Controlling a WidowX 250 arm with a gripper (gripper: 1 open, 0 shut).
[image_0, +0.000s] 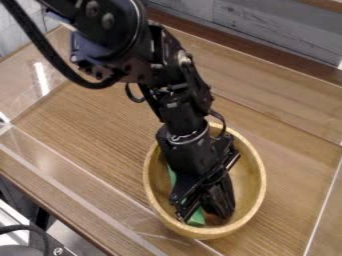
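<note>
A round tan bowl sits on the wooden table. My black gripper reaches down into it and hides much of its inside. Beneath and left of the fingers, part of a green object shows in the bowl. The fingertips look shut, but whether anything is between them is hidden.
The wooden table is clear left of the bowl and behind it. A grey plank wall runs along the back. Black cables and a pale item lie off the table's lower left edge.
</note>
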